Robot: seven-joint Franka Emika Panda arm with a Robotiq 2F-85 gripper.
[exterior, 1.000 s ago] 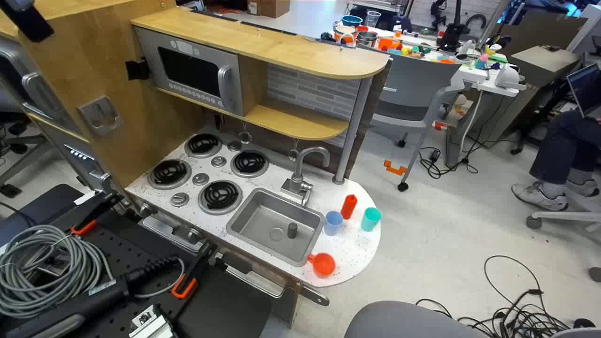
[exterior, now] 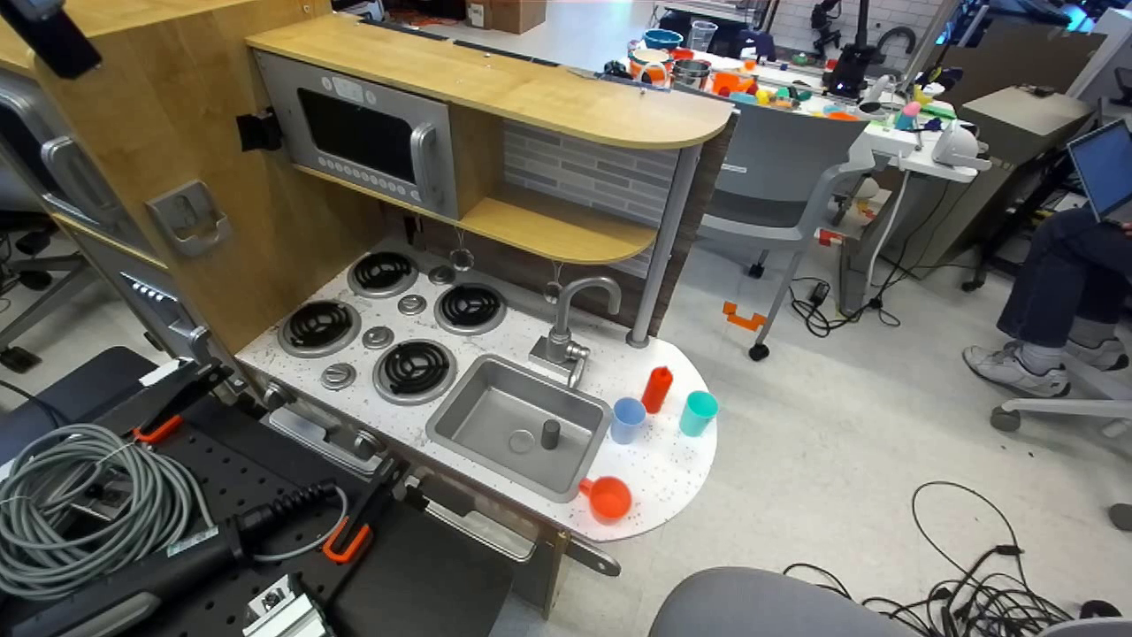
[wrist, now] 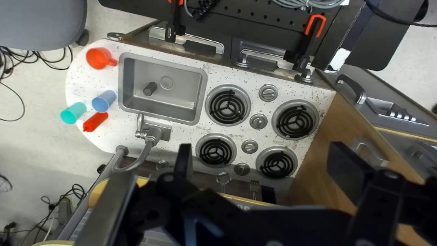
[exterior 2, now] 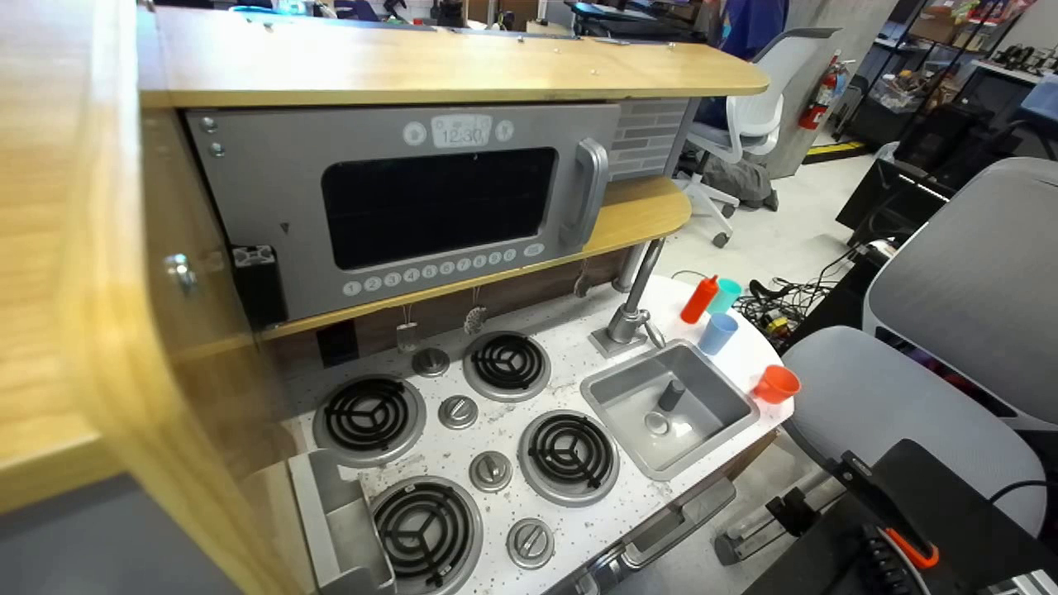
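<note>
High above the toy kitchen, my gripper is open, its two dark fingers wide apart with nothing between them. An orange-red cup with a handle (exterior: 609, 499) stands on the white counter by the sink's near right corner. Beside the sink's right side is a blue cup (exterior: 627, 420), with a red bottle (exterior: 658, 389) close behind it and a teal cup (exterior: 698, 413) at the counter's rounded end. The grey sink (wrist: 202, 92) contains a small dark grey cylinder (wrist: 150, 89). All these objects lie well away from my fingers.
Four-sided burner area: several black-coil burners (exterior 2: 565, 451) and knobs fill the counter's left part. A curved faucet (exterior: 568, 318) rises behind the sink. Overhead are a wooden shelf (exterior: 573, 225) and a toy microwave (exterior 2: 268, 188); a wooden side wall (exterior: 202, 117) bounds the left.
</note>
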